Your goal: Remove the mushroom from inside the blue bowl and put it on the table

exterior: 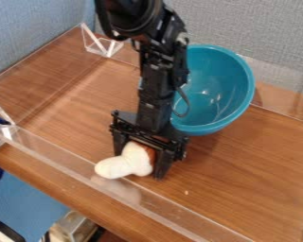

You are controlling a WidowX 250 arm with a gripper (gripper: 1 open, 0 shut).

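The mushroom point(124, 164), with a pale stem and an orange-brown cap, is outside the bowl, low over or on the wooden table near its front edge. Its stem points to the left front. My black gripper point(143, 159) reaches down around the cap, one finger on either side. Whether the fingers press on the cap or stand loose around it cannot be told. The blue bowl point(219, 87) stands behind and to the right, partly hidden by the arm; the inside that shows is empty.
A clear low barrier point(68, 160) runs along the table's front edge, close to the mushroom. Grey walls point(261, 28) close off the back and left. Bare wood point(242, 175) lies open on the right, and more point(65, 99) on the left.
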